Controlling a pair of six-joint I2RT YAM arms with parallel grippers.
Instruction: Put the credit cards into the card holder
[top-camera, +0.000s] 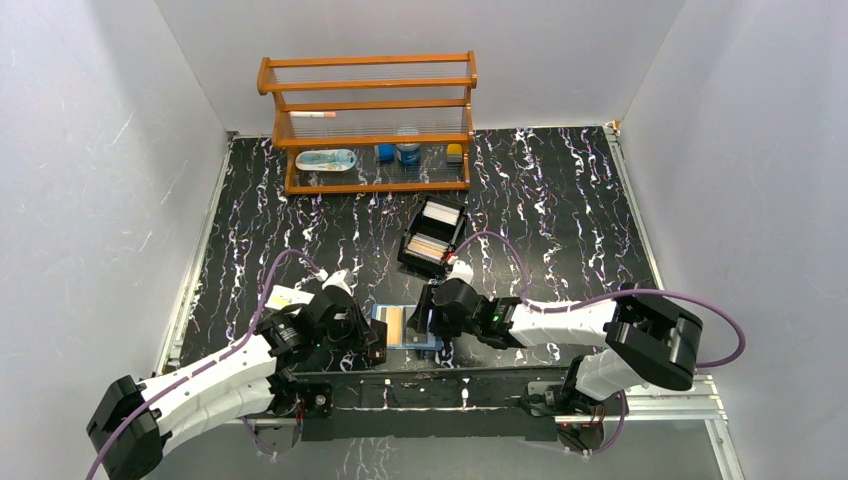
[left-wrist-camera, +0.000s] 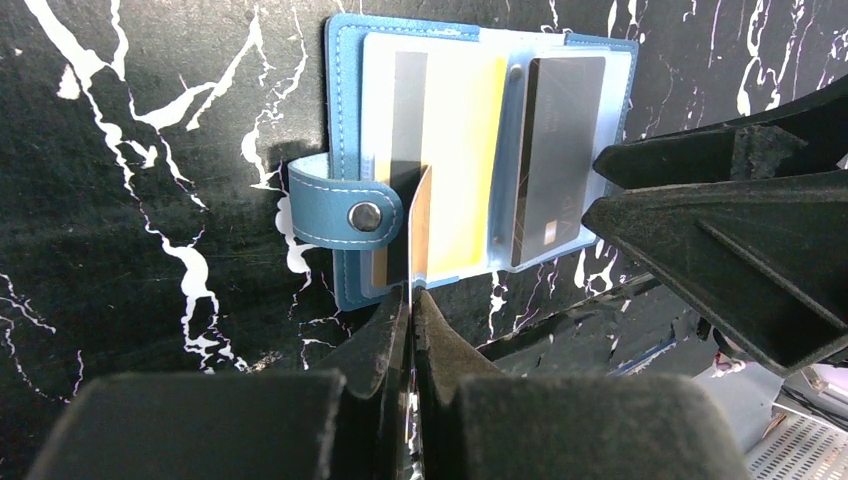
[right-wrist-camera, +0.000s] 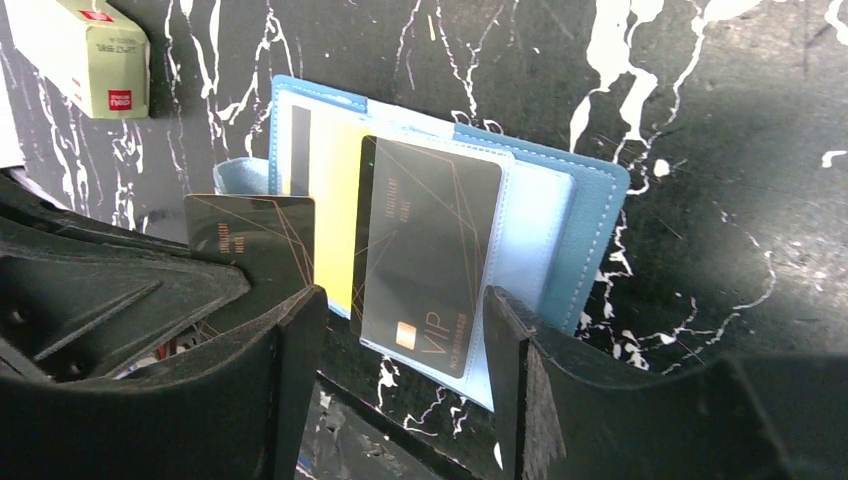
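The blue card holder lies open on the table, its strap with a snap at the left. A dark VIP card sits in its right-hand sleeve; a yellow panel shows on the left side. My left gripper is shut on another dark card, seen edge-on from the left wrist, standing over the holder's left part. My right gripper is open, its fingertips on either side of the sleeved card's lower part, nothing gripped. Whether the fingers touch the holder cannot be told.
A black box of cards stands behind the holder. A small pale carton is left of the holder. At the back is a wooden rack with several items. The table's front edge is close; the right side is clear.
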